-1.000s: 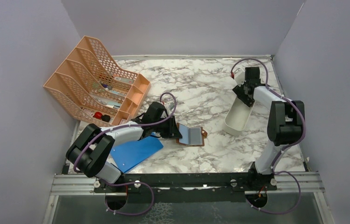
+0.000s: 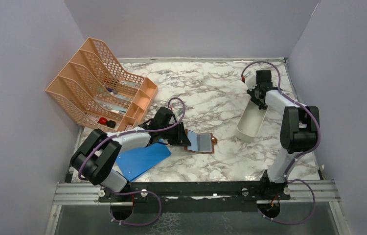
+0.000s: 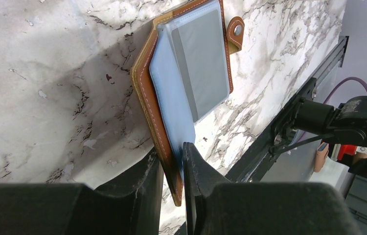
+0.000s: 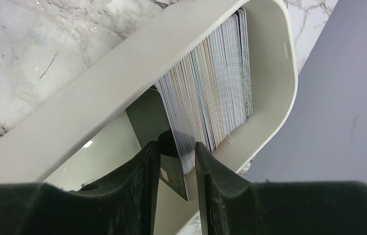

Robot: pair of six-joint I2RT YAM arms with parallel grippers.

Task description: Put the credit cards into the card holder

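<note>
The brown card holder [image 3: 145,93] lies spread on the marble table, with clear-blue sleeves and a snap strap. My left gripper is shut on the edge of its raised flap, seen also in the top view. At the right, a long white box [image 4: 81,112] holds a dense row of cards [image 4: 211,78] standing on edge. A dark card [image 4: 148,117] leans at the front of that row. Over the box my right gripper stands part open, its fingertips around the front of the row and the dark card; no firm hold shows.
A slanted orange organizer [image 2: 105,85] stands at the back left, with small items inside. A blue folder [image 2: 142,160] lies under the left arm. Bare marble stretches between the card holder and the white box.
The white box has shifted slightly to the right. The dark card at the right gripper shows less broadly from above than before. The left arm and card holder have barely moved.
</note>
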